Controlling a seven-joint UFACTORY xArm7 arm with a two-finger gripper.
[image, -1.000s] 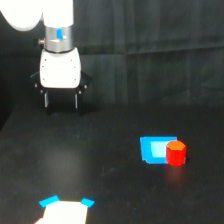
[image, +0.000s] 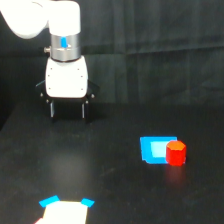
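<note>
My gripper (image: 68, 113) hangs at the upper left of the camera view, above the dark table. Its two thin fingers stand well apart, with nothing visible between them. At the right, a red block (image: 176, 153) sits at the lower right corner of a blue-bordered square (image: 147, 141) with a pale centre. The block covers part of that square. A wide space lies between the gripper and the block.
At the bottom edge is a pale, box-like thing (image: 65, 212) with blue pieces (image: 87, 202) at its corners, cut off by the frame. Bare dark table (image: 100, 160) lies in the middle. A dark curtain (image: 150, 60) hangs behind.
The gripper has shifted slightly to the right and a little lower. The red block, the blue square and the pale thing at the bottom have not moved.
</note>
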